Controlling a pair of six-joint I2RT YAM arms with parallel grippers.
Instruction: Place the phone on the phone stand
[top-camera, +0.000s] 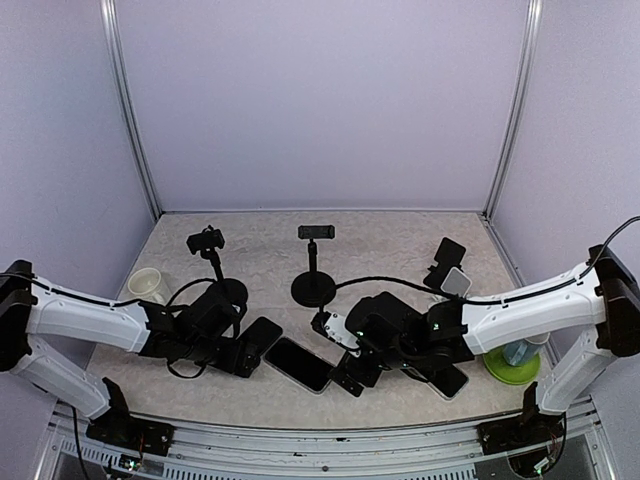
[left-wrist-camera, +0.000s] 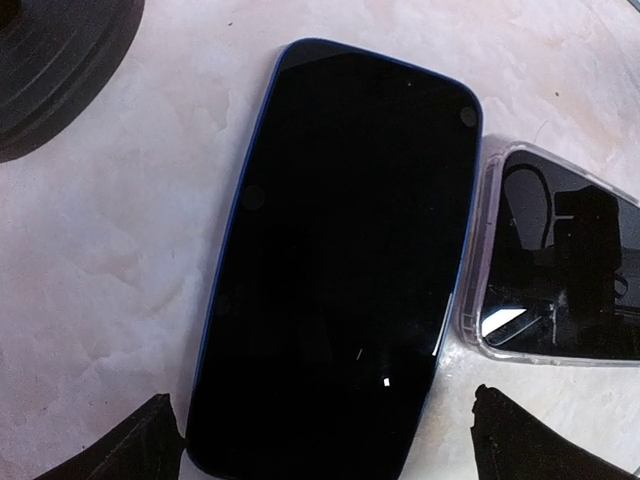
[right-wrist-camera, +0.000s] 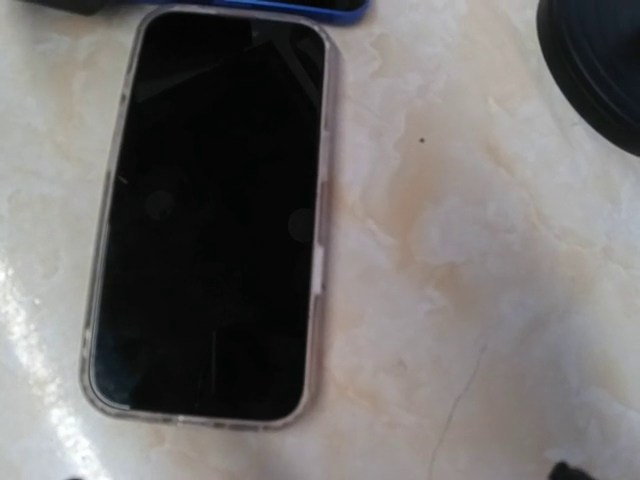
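A blue-edged phone (left-wrist-camera: 330, 250) lies flat between the open fingers of my left gripper, beside a clear-cased phone (left-wrist-camera: 560, 255). In the top view that left gripper (top-camera: 240, 365) is low over the left phone (top-camera: 262, 333); the middle phone (top-camera: 297, 363) lies to its right. My right gripper (top-camera: 355, 375) hangs right of that, open; its wrist view shows a clear-cased phone (right-wrist-camera: 205, 215) below. Black stands rise at left (top-camera: 233, 290) and centre (top-camera: 313, 289).
Another stand (top-camera: 445, 262) is at back right. A white mug (top-camera: 148, 283) is at left; a green coaster (top-camera: 510, 370) with a cup (top-camera: 522, 350) at right. Another phone (top-camera: 450, 382) lies partly under the right arm.
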